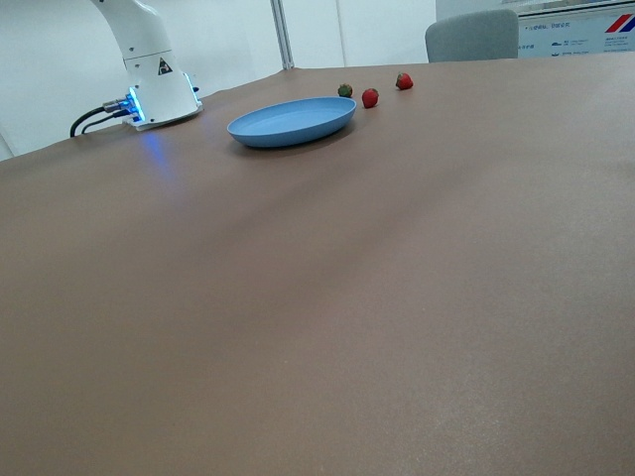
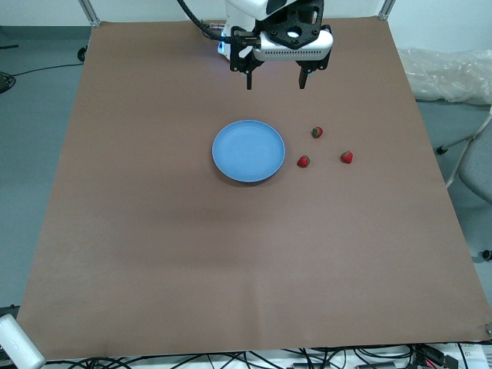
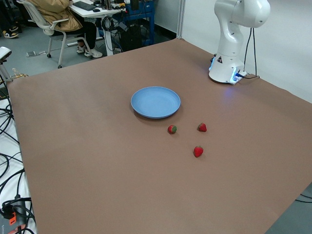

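My gripper (image 2: pixel 275 80) hangs at the back of the table in the left view, above and behind a blue plate (image 2: pixel 248 151), its two black fingers apart and nothing seen between them. Three strawberries lie loose on the table to the plate's right in that view: one (image 2: pixel 317 132) toward the back, one (image 2: pixel 304 161) close by the plate and one (image 2: pixel 347 157) farther right. The plate is empty. In the top view only the white arm base (image 1: pixel 159 94) shows, left of the plate.
The brown table (image 2: pixel 231 261) is otherwise bare, with wide free room in front of the plate. Cables run along the near edge. A grey chair (image 2: pixel 477 161) stands beyond the right edge, and a person sits at a desk behind the table in the right view.
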